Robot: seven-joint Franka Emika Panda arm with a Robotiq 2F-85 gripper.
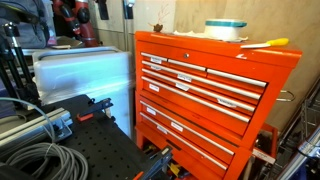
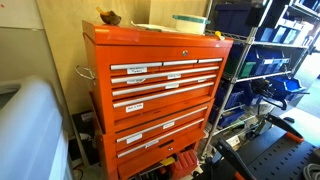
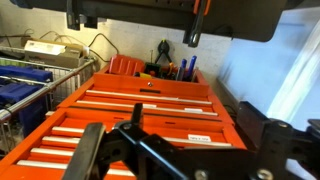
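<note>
A red tool chest (image 1: 205,85) with several shut drawers fills the middle of the first exterior view. The second exterior view shows the same chest (image 2: 160,85) from another side, with white labels on its drawers. My gripper is open in the wrist view, its dark fingers (image 3: 88,150) spread to the left and right and no object seen between them. Beyond them lies the red chest (image 3: 150,108). Part of the arm (image 1: 85,22) shows at the top left of the first exterior view.
On the chest top stand a blue-and-white container (image 1: 223,28) and a yellow-handled tool (image 1: 265,44). A white bin (image 1: 82,72) is left of the chest. Cable coils (image 1: 48,160) lie on the dark table (image 1: 110,145). Shelves with blue bins (image 2: 262,60) stand right of the chest.
</note>
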